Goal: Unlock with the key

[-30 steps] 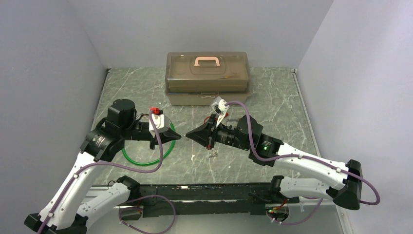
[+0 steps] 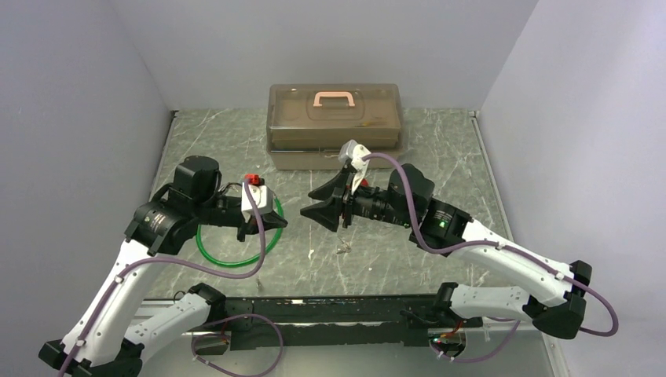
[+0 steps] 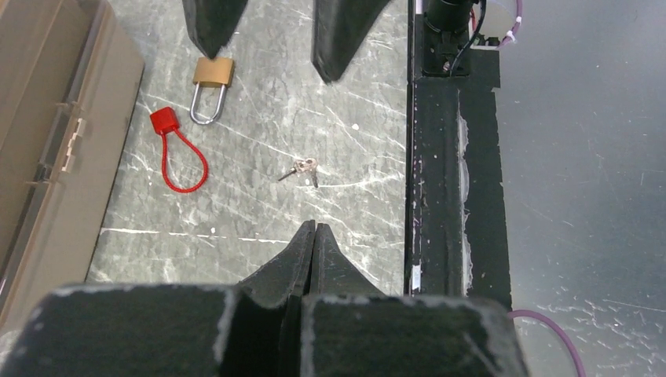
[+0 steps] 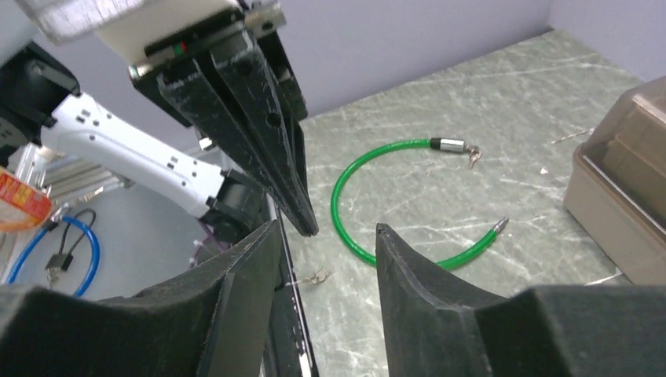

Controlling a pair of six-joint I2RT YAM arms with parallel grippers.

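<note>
My left gripper is shut, with nothing visible between its fingers. Facing it, my right gripper [image 2: 326, 203] has its fingers spread, nothing seen between them. A few small keys [image 3: 306, 168] lie on the grey table, below the grippers in the left wrist view. Near the tackle box are a brass padlock [image 3: 214, 72] and a red cable lock [image 3: 164, 120]. A green cable lock [image 4: 353, 168] lies curved on the left side of the table, with small keys [image 4: 474, 155] at its metal end.
A translucent brown box [image 2: 334, 126] with a pink handle stands at the back centre. A dark rail [image 2: 361, 309] runs along the front edge. Side and back walls enclose the table, whose right part is mostly clear.
My right gripper has opened and moved slightly up and right in the top view, leaving a gap to the left gripper. The left arm is nearly still.
</note>
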